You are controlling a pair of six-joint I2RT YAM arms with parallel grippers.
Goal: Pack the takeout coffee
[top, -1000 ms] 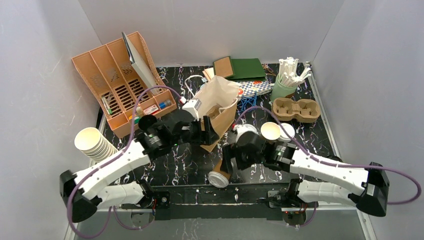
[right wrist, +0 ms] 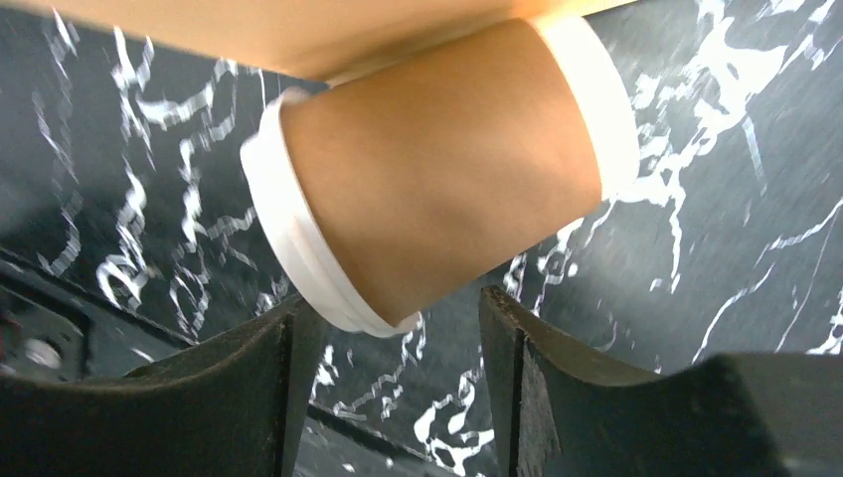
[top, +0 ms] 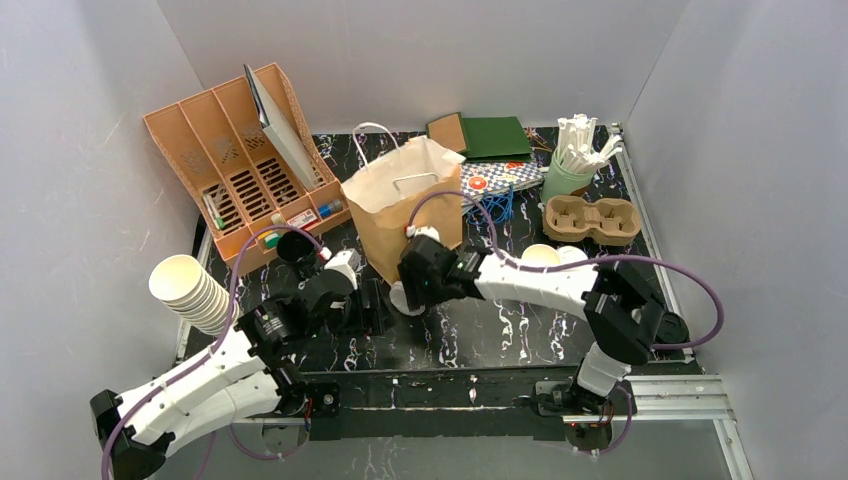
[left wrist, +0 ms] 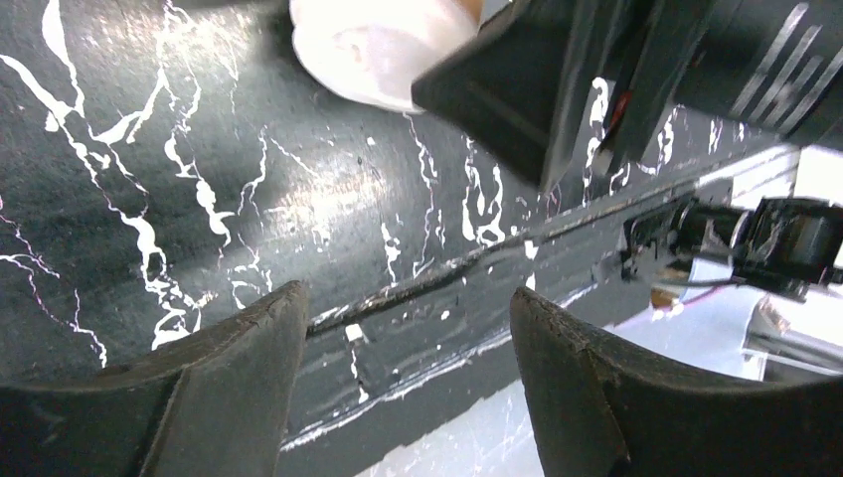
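A lidded brown coffee cup [right wrist: 437,159] lies on its side at the foot of the kraft paper bag [top: 375,215]; in the top view only its white end shows. My right gripper is just at the lid end, part open, its hold unclear. My left gripper [top: 370,305] stands open beside it to the left, with bare marble between its fingers in the left wrist view. A drink carrier [top: 590,220] sits at the right.
Stacked cups [top: 190,295] stand at left, an orange organiser [top: 170,150] at back left, a straw holder [top: 565,180] at back right. Cups and lids lie partly behind my right arm.
The lying cup and my right gripper have moved up toward the bag, which now stands farther left and more upright. My left arm has drawn back down and left.
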